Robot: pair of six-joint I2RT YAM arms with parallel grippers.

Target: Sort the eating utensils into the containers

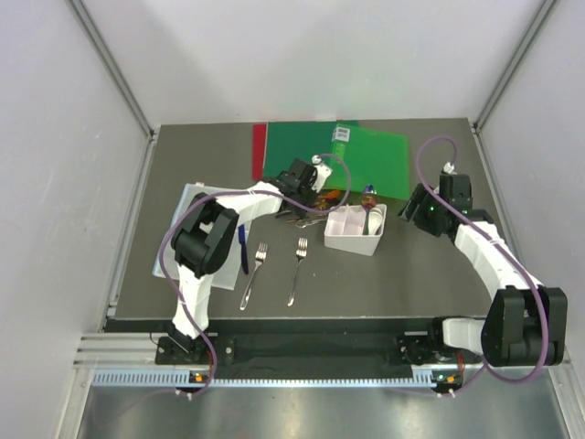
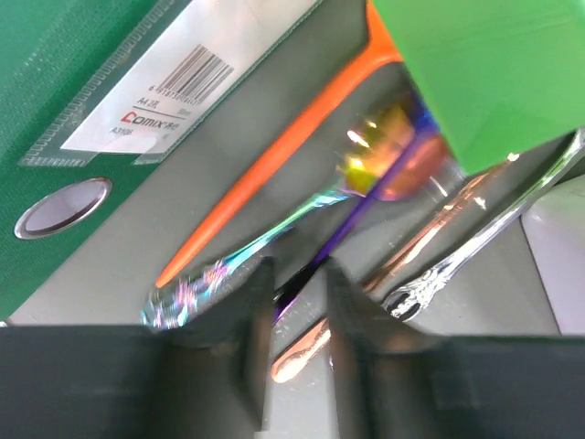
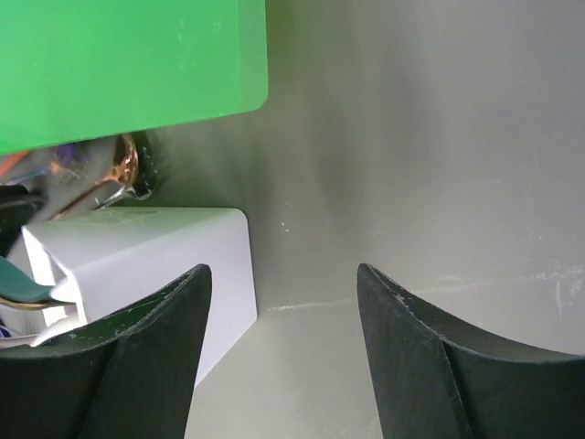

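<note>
In the left wrist view, a purple-handled utensil [image 2: 361, 212] lies across the iridescent spoon [image 2: 292, 218]. The end of its handle shows in the gap between the fingers of my left gripper, which is partly open. Beside it lie an orange utensil [image 2: 265, 163], a copper one [image 2: 420, 240] and a silver one [image 2: 489, 236]. The white divided container [image 1: 352, 242] holds a few utensils, one with a shiny coloured head [image 1: 368, 195]. To the container's right, my right gripper [image 1: 409, 210] hangs open and empty. Two silver forks [image 1: 254, 276] [image 1: 298, 270] lie in front.
A bright green folder [image 1: 379, 160] overhangs part of the utensil pile; a darker green one [image 1: 292, 142] lies behind. A blue knife [image 1: 243, 250] rests on the pale sheet [image 1: 219, 270] beneath my left arm. The table right of the container is mostly clear.
</note>
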